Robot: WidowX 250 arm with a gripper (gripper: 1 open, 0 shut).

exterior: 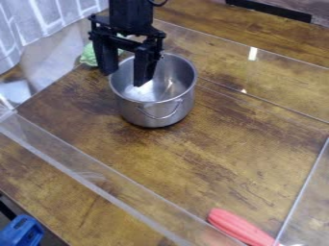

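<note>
The black gripper (127, 60) hangs over a steel pot (161, 108) in the upper middle of the camera view, its two dark fingers pointing down at the pot's left and middle part. The fingers look spread apart, and I see nothing held between them. The pot stands upright on the wooden table (193, 163), and its inside looks empty where visible.
A green object (92, 54) lies behind the pot at the left. A pink-red object (238, 226) lies at the bottom right, a blue one (18, 231) at the bottom left. Clear plastic edges cross the table. The table right of the pot is clear.
</note>
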